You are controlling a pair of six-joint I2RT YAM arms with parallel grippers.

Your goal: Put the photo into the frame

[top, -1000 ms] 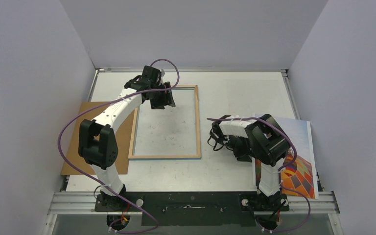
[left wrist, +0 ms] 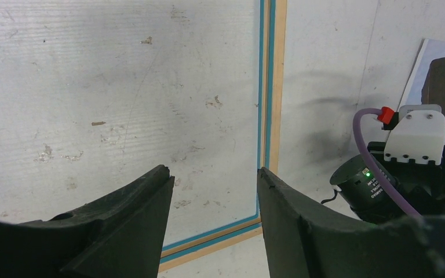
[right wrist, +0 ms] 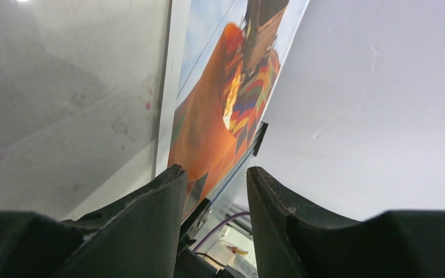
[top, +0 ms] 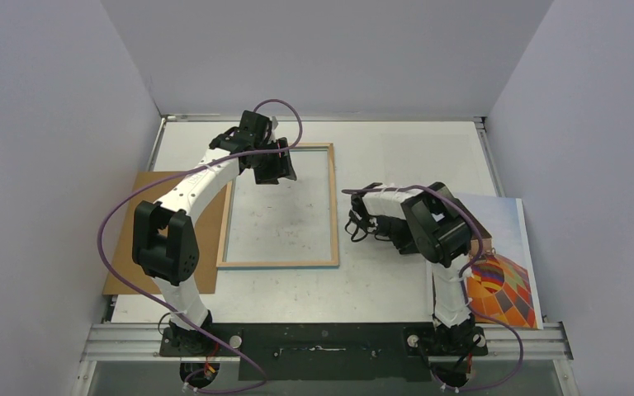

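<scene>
The photo of hot-air balloons lies on the table at the right, partly covered by the right arm. The wooden frame lies left of the middle with bare table showing inside it. My left gripper is open above the frame's inner area, nothing between its fingers. Beside the photo's left edge, my right gripper stands open and empty. Its left finger overlaps the photo's near end in the right wrist view; whether it touches cannot be told.
A brown board lies at the left, partly under the left arm. Walls close in on both sides and at the back. The table's back right area is clear. Purple cables loop over both arms.
The photo has slid slightly away from the front edge, and the right arm has shifted left. The right arm is now further left and further towards the back than about a second ago. The left arm is unmoved.
</scene>
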